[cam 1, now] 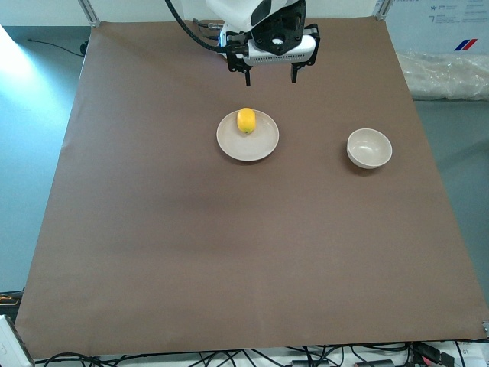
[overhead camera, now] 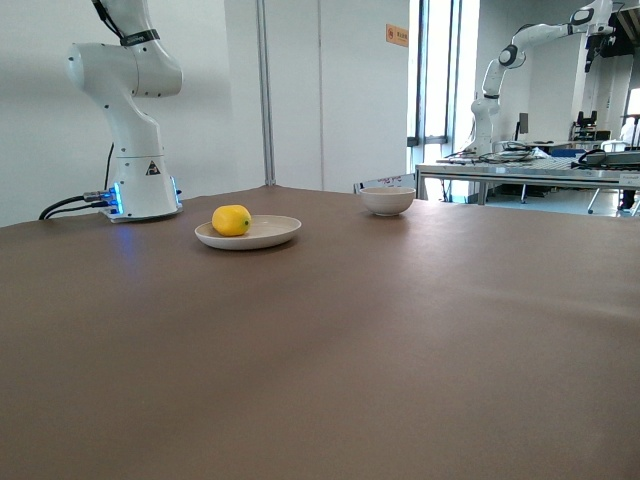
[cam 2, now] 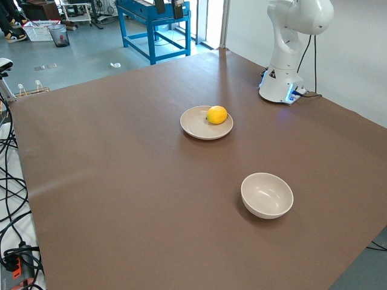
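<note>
A yellow lemon (cam 1: 246,120) rests on a round white plate (cam 1: 247,147), also seen in the top view as the lemon (overhead camera: 231,220) on the plate (overhead camera: 270,236). A white bowl (cam 1: 369,149) stands empty to the right of the plate. My gripper (cam 1: 270,77) hangs in the left view above the back of the table, behind and higher than the plate, its fingers apart with nothing between them. In the right view only the bottom of my gripper (cam 2: 169,11) shows at the top edge.
The brown table (cam 1: 252,252) is otherwise bare, with wide free room at the front and left. The robot base (cam 2: 278,84) stands at the back edge. Black cables lie along the front edge, off the tabletop.
</note>
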